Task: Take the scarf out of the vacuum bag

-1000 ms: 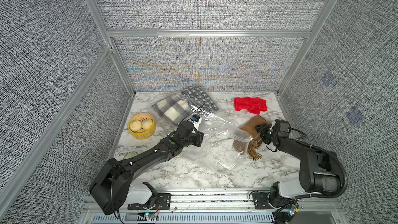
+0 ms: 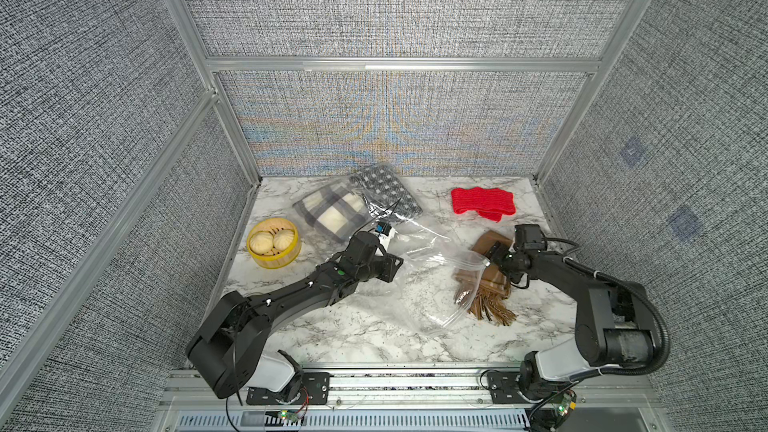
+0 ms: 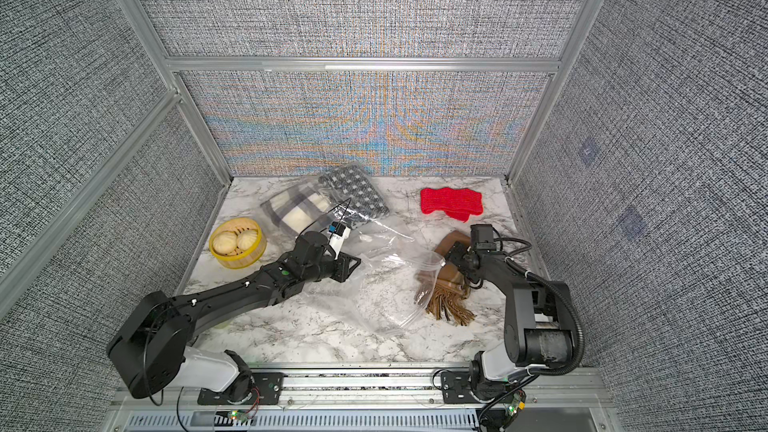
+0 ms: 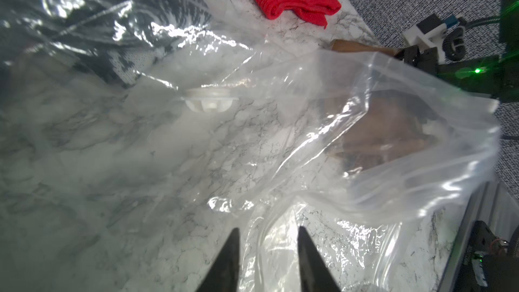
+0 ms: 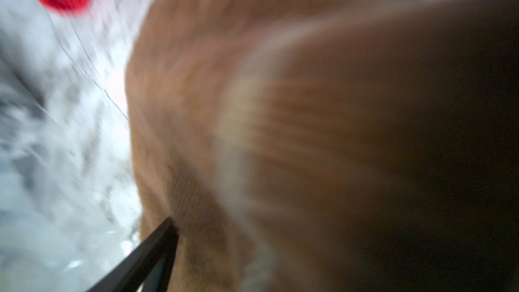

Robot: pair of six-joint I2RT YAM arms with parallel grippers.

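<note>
The brown fringed scarf (image 2: 489,296) lies at the right of the table, beside the open mouth of the clear bag (image 2: 416,288), which partly overlaps it in the top views. My left gripper is above the bag, its blurred fingertips apart with no scarf between them. My right gripper (image 2: 497,254) is down at the scarf's upper part; in the blurred right wrist view brown cloth fills most of the picture, and one finger shows at the lower left.
Bagged plaid (image 2: 332,208) and patterned cloths (image 2: 384,188) lie at the back left, the yellow bun steamer (image 2: 273,256) at left, red knitwear (image 2: 482,200) at back right. The front strip of table is clear.
My right gripper has shifted left toward the bag since about a second ago. My left gripper has moved slightly toward the right.
</note>
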